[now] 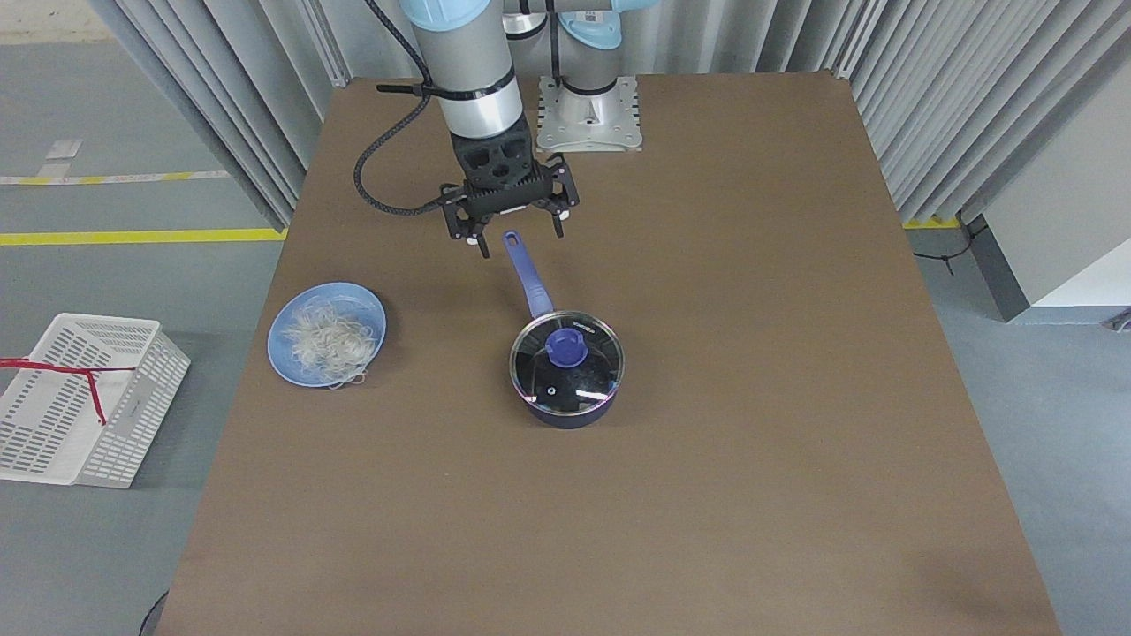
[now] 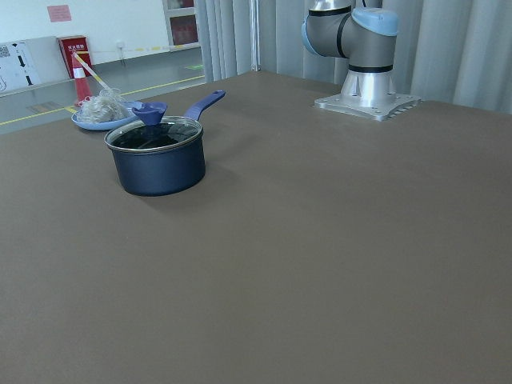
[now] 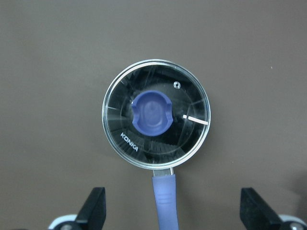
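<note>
A dark blue pot with a glass lid and blue knob stands mid-table, its blue handle pointing toward the robot. In the wrist view the lid is centred and the handle runs down toward my fingers. My gripper is open above the table, just behind the handle's end, with nothing between its fingers. Left of the pot sits a blue plate heaped with pale, stringy strands.
The brown table is clear on the right and toward the front. The robot base stands at the back edge. A white basket with red straps is on the floor to the left.
</note>
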